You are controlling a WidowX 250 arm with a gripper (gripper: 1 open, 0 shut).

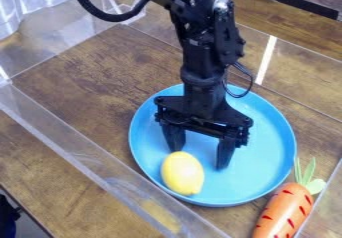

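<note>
My black gripper (pixel 201 142) hangs low over a blue plate (pixel 267 172), its two fingers spread apart and reaching down to the plate's middle, with no object visible between them. A yellow lemon (pixel 182 172) lies on the front left part of the plate, in front of the gripper and apart from it.
A toy carrot (pixel 282 212) with green leaves lies right of the plate at the front. A clear plastic wall runs along the left and front. The wooden surface (pixel 80 67) at the back left is bare.
</note>
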